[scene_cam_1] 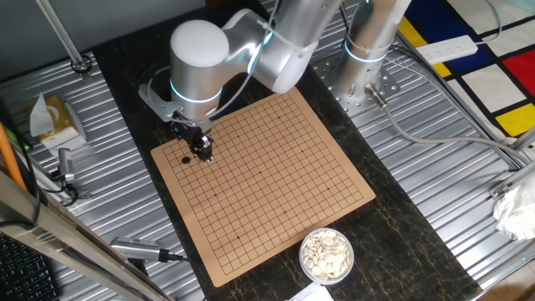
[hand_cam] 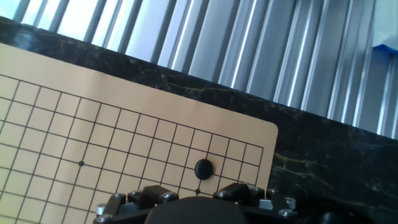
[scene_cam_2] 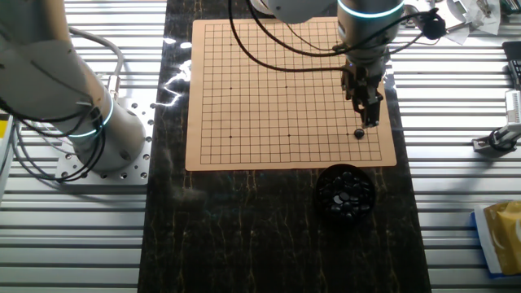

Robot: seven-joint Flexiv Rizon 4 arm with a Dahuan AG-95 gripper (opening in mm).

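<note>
A lone black stone [hand_cam: 204,169] lies on the tan grid board [hand_cam: 43,68], near one corner, just beyond the fingers in the wrist view. The same stone [scene_cam_1: 185,160] shows left of my gripper [scene_cam_1: 206,155] in exterior view 1. In exterior view 2 my gripper [scene_cam_2: 365,114] hangs low over the board, close beside the stone [scene_cam_2: 359,133]. Its fingers [hand_cam: 160,195] stand apart in the wrist view, with bare board showing between them, so it looks open. The dark gripper body hides the lower part of the gap.
A dark bowl of black stones [scene_cam_2: 344,195] stands beside the board in exterior view 2. A clear tub of white stones [scene_cam_1: 326,256] sits off another side in exterior view 1. A tissue box [scene_cam_1: 58,125] is farther left. Most of the board is empty.
</note>
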